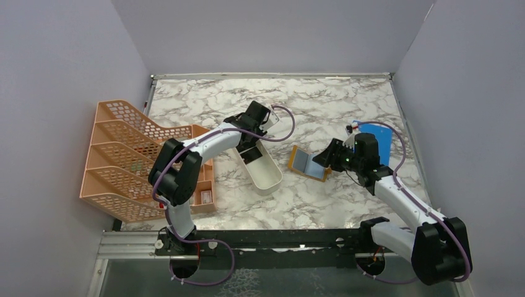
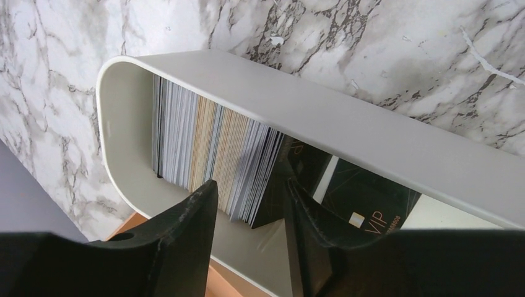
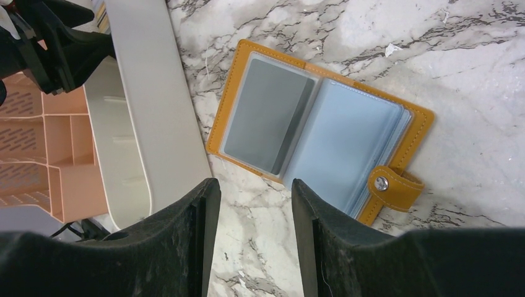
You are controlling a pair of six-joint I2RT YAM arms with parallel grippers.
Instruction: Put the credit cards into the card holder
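Note:
In the left wrist view a row of cards (image 2: 213,139) stands on edge at one end of a long white bin (image 2: 117,117). A dark VIP card (image 2: 377,195) lies flat in the same bin, and another dark card (image 2: 282,182) leans against the row. Over the cards my left gripper is open, its fingers apart with nothing between them. The tan card holder (image 3: 322,136) lies spread on the table, clear sleeves facing up and a snap strap (image 3: 396,189) at one side. Beside it hovers my right gripper, open and empty.
An orange compartment organizer (image 1: 121,167) stands left of the bin. A blue flat sheet (image 1: 381,142) lies behind the right arm. Bare marble table (image 1: 322,96) stretches across the back.

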